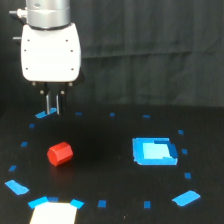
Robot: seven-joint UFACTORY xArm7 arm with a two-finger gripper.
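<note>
A red cylinder-like block (61, 154) lies on its side on the black table, left of the middle. Above and a little behind it hangs my white gripper (53, 105), its fingers pointing down. A narrow gap shows between the two fingers, with nothing in it. The gripper and the red block are apart. To the right, a blue-bordered shape with a white middle (155, 151) lies on the table; whether it is a shallow tray or a taped mark, I cannot tell.
Small blue marks dot the dark table. Blue tape strips (186, 198) lie near its edges, and a bright pale patch (54, 213) shows at the lower left. Between the red block and the blue-bordered shape the surface is clear. A dark curtain (150, 50) hangs behind.
</note>
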